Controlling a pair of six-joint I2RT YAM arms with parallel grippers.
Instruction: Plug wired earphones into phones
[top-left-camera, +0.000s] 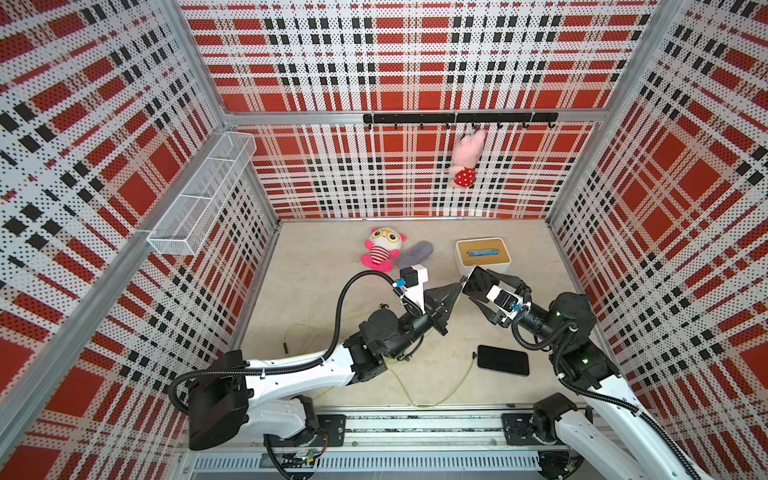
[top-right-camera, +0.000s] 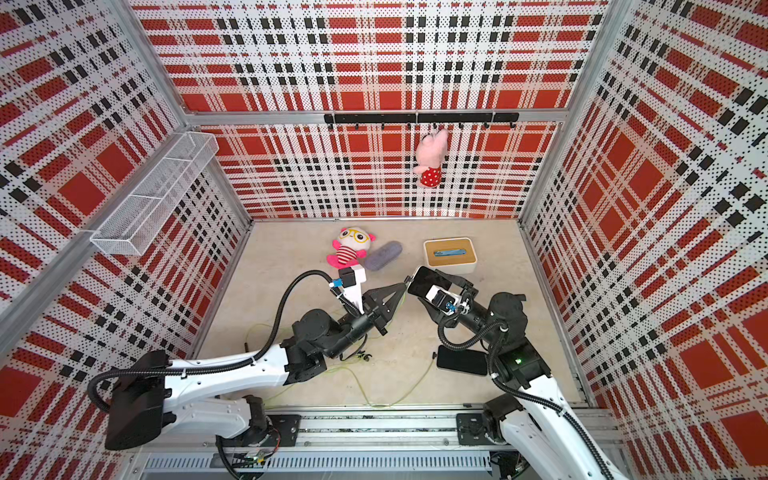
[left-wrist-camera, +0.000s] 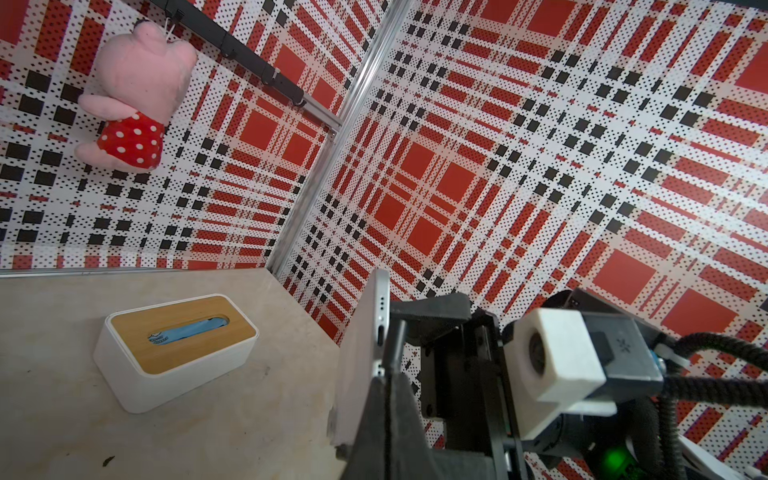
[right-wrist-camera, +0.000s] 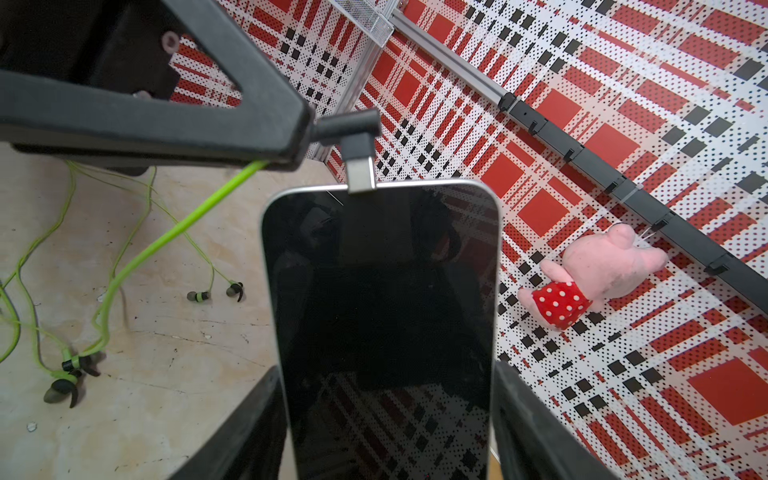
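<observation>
A black-screened phone (right-wrist-camera: 384, 320) is clamped edge to edge in my right gripper, raised above the table. My left gripper is shut on a small black angled earphone plug (right-wrist-camera: 356, 148), its green cable (right-wrist-camera: 184, 220) trailing down. The plug's metal tip overlaps the phone's edge in the right wrist view. In the left wrist view the plug (left-wrist-camera: 394, 344) stands close beside the port side of the phone (left-wrist-camera: 369, 352); whether the tip touches it I cannot tell. A second phone (top-left-camera: 502, 360) lies on the table with a black plug at its left end.
Green cables and earbuds (right-wrist-camera: 72, 376) lie on the table under the left arm. A white box (left-wrist-camera: 176, 352) with a wooden top, a plush toy (top-left-camera: 382, 248) and a grey oval item (top-left-camera: 416, 253) stand towards the back. The pink plush (top-left-camera: 466, 160) hangs on the wall.
</observation>
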